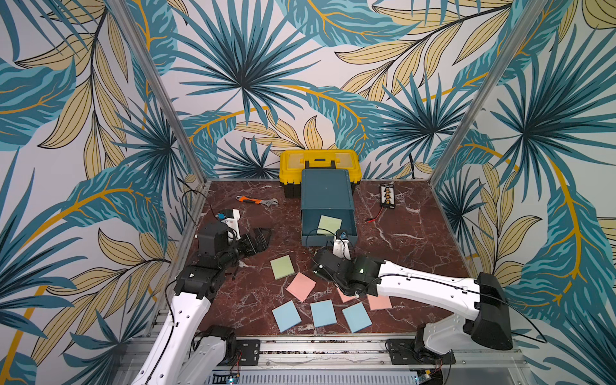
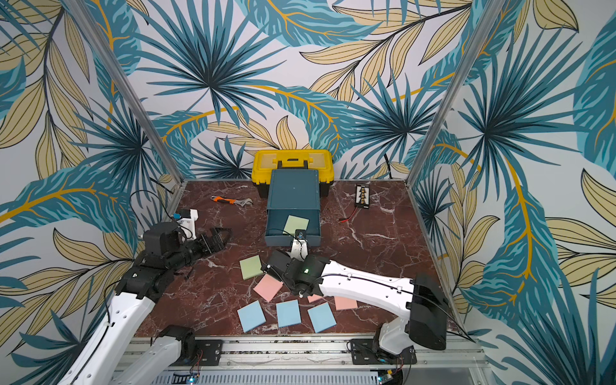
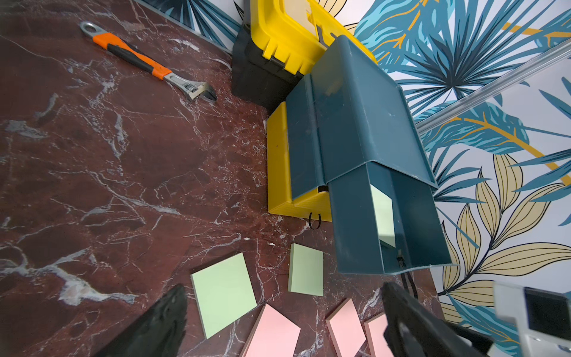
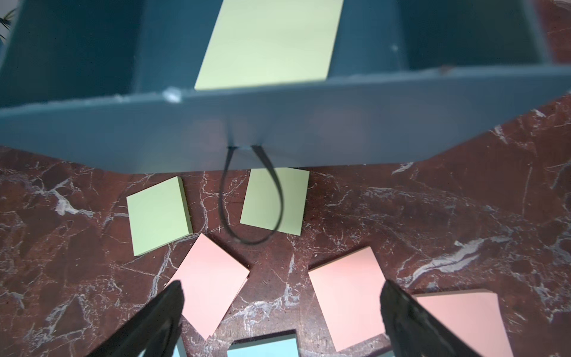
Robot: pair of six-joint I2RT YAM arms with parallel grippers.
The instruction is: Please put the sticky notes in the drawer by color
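The blue-grey drawer [image 1: 308,240] is pulled open, with a green sticky note [image 1: 329,224] inside. Two more green notes lie on the table: one at the left [image 1: 282,267], the other [image 4: 275,200] hidden by my right arm in the top left view. Three pink notes lie nearer the front. A row of three blue notes [image 1: 323,313] is closest to the front edge. My right gripper is open and empty, over the table just in front of the drawer. My left gripper hovers left of the drawer, open and empty.
Behind the drawer unit [image 1: 327,186] stands a yellow and black toolbox [image 1: 290,168]. An orange-handled wrench [image 1: 258,201] lies at the back left. A small black-framed item [image 1: 387,196] with a red wire is back right. The table's right side is otherwise clear.
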